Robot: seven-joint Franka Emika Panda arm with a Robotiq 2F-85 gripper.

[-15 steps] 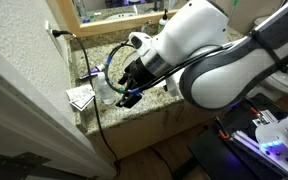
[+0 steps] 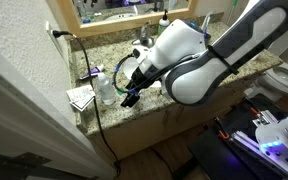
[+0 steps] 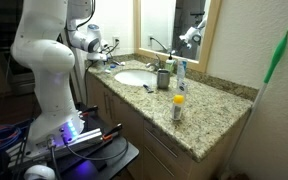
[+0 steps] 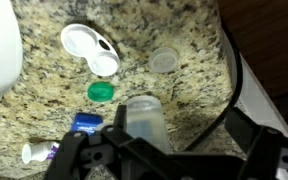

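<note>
In the wrist view my gripper stands open above the granite counter, with nothing held between its fingers. A clear bottle (image 4: 146,120) rises beside the left finger, which hides part of it. Up the frame lie a white two-lobed case (image 4: 89,48), a clear round cap (image 4: 164,60) and a green cap (image 4: 100,91). To the left are a small blue box (image 4: 86,122) and a white tube (image 4: 39,151). From exterior view 1, the gripper (image 2: 132,98) hangs near the counter's front edge, right of the clear bottle (image 2: 105,89).
A black cord (image 4: 222,112) runs past the right finger; in exterior view 1 this cord (image 2: 91,90) hangs from the wall. White papers (image 2: 81,97) lie left of the bottle. An orange-capped bottle (image 3: 178,107) and a tall clear bottle (image 3: 180,76) stand along the counter's other end.
The arm's elbow and forearm have shifted in exterior view 1. The gripper has moved lower near the front edge. The bottle and papers stay where they were.
</note>
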